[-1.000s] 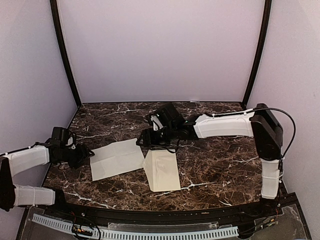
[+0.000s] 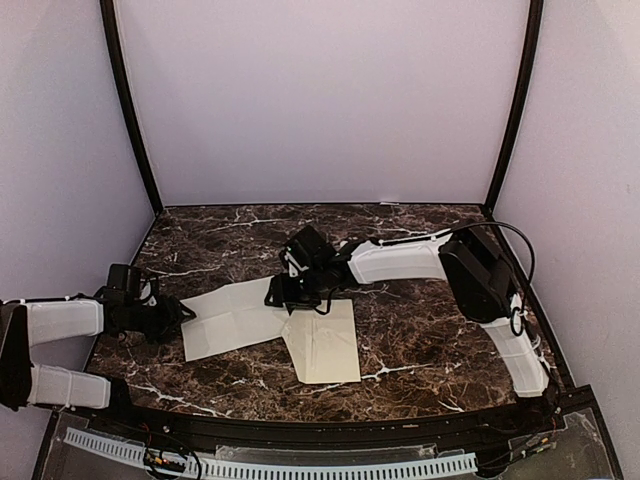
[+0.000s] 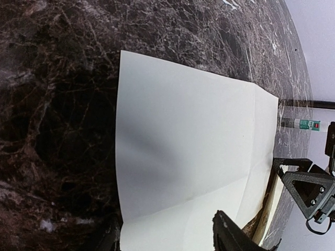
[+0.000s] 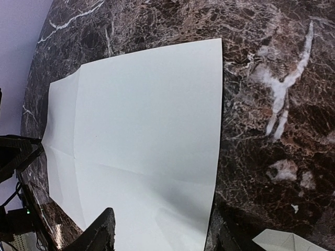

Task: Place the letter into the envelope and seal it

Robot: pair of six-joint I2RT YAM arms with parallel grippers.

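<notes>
The letter (image 2: 235,318) is a white sheet with crossing fold creases, lying flat on the dark marble table left of centre. To its right lies the cream envelope (image 2: 335,345), its flap (image 2: 298,345) opened out leftward near the letter's right edge. At the letter's left edge my left gripper stands open, its fingers (image 3: 230,235) apart with the sheet's edge in the gap. Low over the letter's right edge is my right gripper, also open, with paper visible between its fingers. Whether any fingertip touches the paper, I cannot tell.
Beyond the letter, a white tube with a green label (image 3: 309,124) shows in the left wrist view. The right forearm (image 2: 400,262) crosses above the table behind the envelope. Bare marble (image 2: 440,350) lies to the right.
My right gripper has moved left and toward the front, down to the letter's right edge. The left gripper has shifted slightly at the left edge. Letter and envelope look unmoved.
</notes>
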